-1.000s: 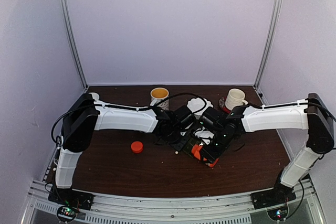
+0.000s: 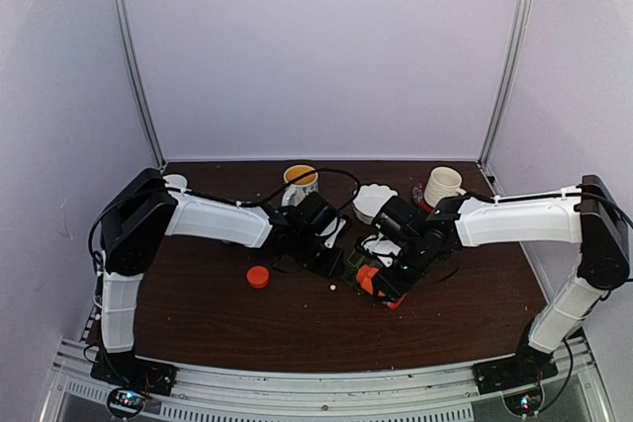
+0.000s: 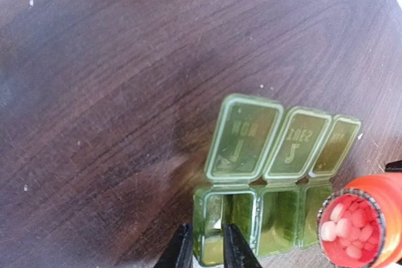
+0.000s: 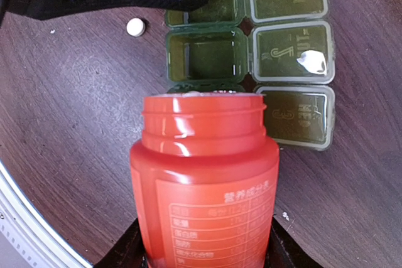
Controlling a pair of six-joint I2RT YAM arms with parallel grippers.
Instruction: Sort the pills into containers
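Note:
A red bottle is clasped in my right gripper, which is shut on it; its uncapped mouth tilts over the box, and pink-white pills show inside. The green pill box lies with several lids folded open. My left gripper is part open above the box's end compartment, no pill visible in its grip. A small white spot, perhaps a pill, shows in that compartment between the fingers. One white pill lies on the table beside the box.
A red cap lies on the table to the left. Behind the arms stand an orange-lined mug, a scalloped white dish and a white cup. The front of the table is clear.
My left arm has shifted left over the last second. The right arm and the bottle stay almost in place.

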